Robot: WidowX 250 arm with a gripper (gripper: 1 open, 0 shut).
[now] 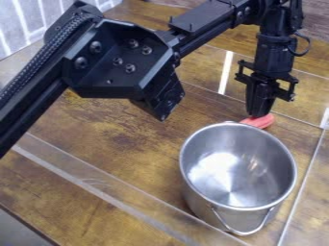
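My black gripper (260, 108) points straight down at the right, its tip just above or touching a small red-pink object (260, 122) on the wooden table. The fingers look closed; whether anything is between them is not clear. A large steel pot (238, 168) with a wire handle stands just in front of the gripper, partly hiding the area near the pink object.
The wooden table (77, 163) is clear on the left, crossed by pale tape lines. My arm spans the top left over the table. A grey and white striped area lies at the top left corner.
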